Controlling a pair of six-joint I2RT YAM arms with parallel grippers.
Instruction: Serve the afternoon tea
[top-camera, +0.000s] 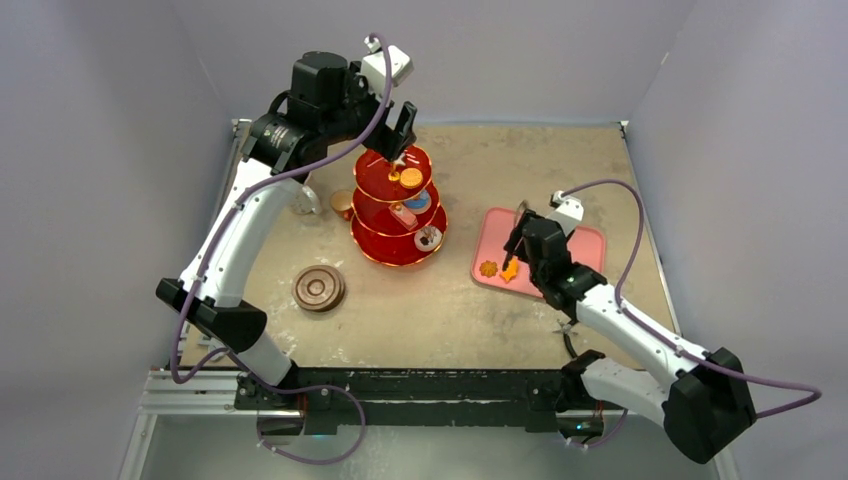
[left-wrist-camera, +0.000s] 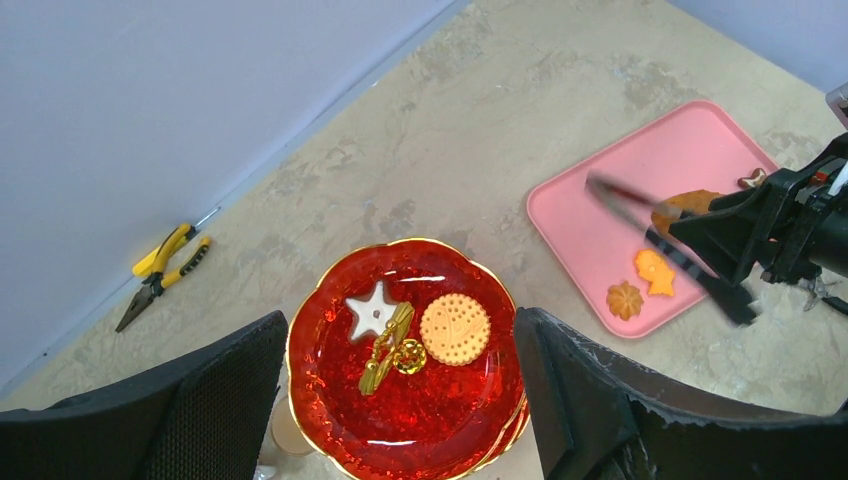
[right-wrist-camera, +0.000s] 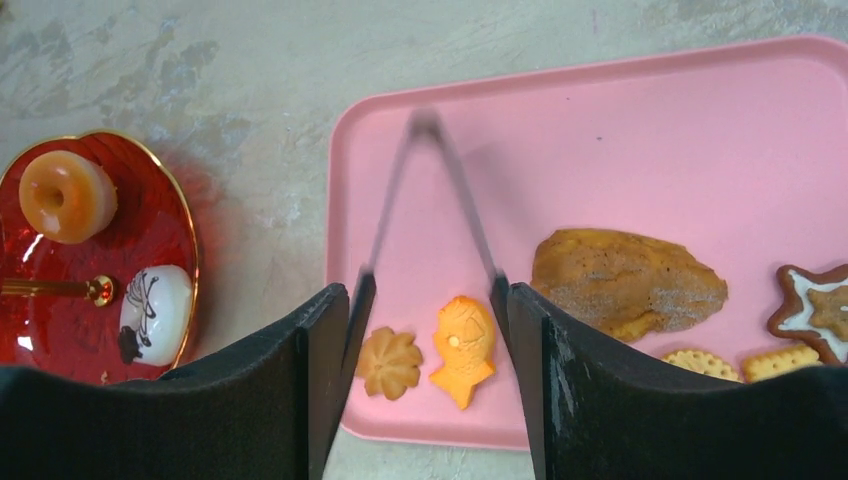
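Note:
High over the red three-tier stand (left-wrist-camera: 345, 425), my left gripper is open with nothing between its fingers. A pale star (left-wrist-camera: 372, 313) and a round biscuit (left-wrist-camera: 455, 328) lie on the top tier, beside the gold handle (left-wrist-camera: 374, 372). My right gripper is over the pink tray (right-wrist-camera: 500, 110); its fingers are apart. The blurred legs of dark-tipped tongs (right-wrist-camera: 465, 200) run along their inner sides; I cannot tell how firmly they are held. Below lie an orange fish-shaped sweet (right-wrist-camera: 464, 340), a flower-shaped sweet (right-wrist-camera: 388, 363) and a brown pastry (right-wrist-camera: 610, 280).
A star cookie (right-wrist-camera: 825, 305) and biscuits (right-wrist-camera: 700, 364) lie on the tray. A donut (right-wrist-camera: 65, 195) and a white sweet (right-wrist-camera: 158, 310) sit on the stand. Round brown coasters (top-camera: 319, 288) are at the left, pliers (left-wrist-camera: 160, 275) at the back. The table's front middle is clear.

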